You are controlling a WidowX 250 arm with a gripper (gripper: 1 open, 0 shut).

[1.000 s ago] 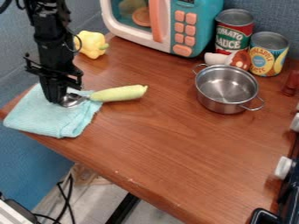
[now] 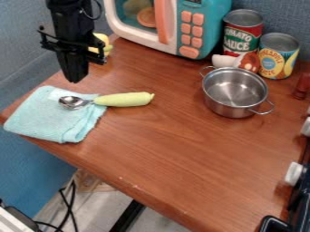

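Note:
My black gripper (image 2: 72,65) is raised at the upper left, above the back edge of a folded light-blue cloth (image 2: 49,122); whether its fingers are open or shut is hard to tell. On the cloth lies a metal spoon (image 2: 71,102), and its thick pale yellow handle (image 2: 125,99) reaches onto the wood. A steel pot (image 2: 235,91) with two handles stands right of centre on the wooden table (image 2: 182,172).
A toy microwave (image 2: 194,32), two cans (image 2: 242,34) and small food items stand along the back. A yellow object is half hidden behind the gripper. A black appliance edges the right side. The table's front middle is clear.
My gripper has risen up and back from the spoon on the cloth, now partly covering the yellow object behind it. The spoon has turned slightly, its handle end now a little nearer the front; the cloth appears unmoved.

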